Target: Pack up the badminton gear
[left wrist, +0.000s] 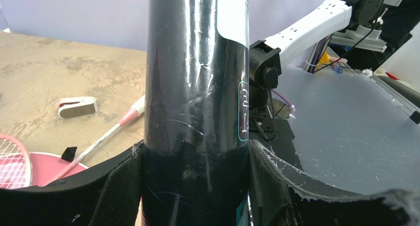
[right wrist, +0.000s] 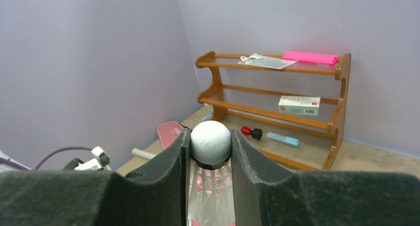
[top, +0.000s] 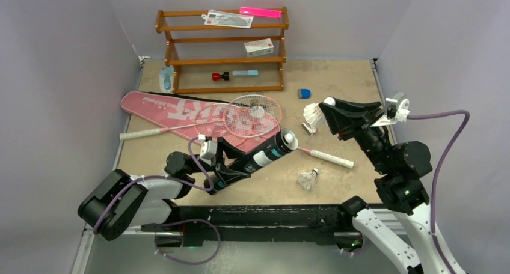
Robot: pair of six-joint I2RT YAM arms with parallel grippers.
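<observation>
The black shuttlecock tube (top: 262,158) (left wrist: 195,97) is tilted in my left gripper (top: 231,164), between its fingers, top end toward the back right. My right gripper (top: 329,109) is shut on a shuttlecock (right wrist: 210,141) by its white cork, right of and behind the tube's top. Another shuttlecock (top: 308,179) lies on the front table. Two pink rackets (top: 252,100) lie on and beside the pink racket bag (top: 144,106), one handle (top: 328,157) pointing right.
A wooden shelf (top: 222,62) with small items stands at the back. A small metallic object (left wrist: 78,107) and a blue object (top: 304,94) lie on the right. The table's back right corner is clear.
</observation>
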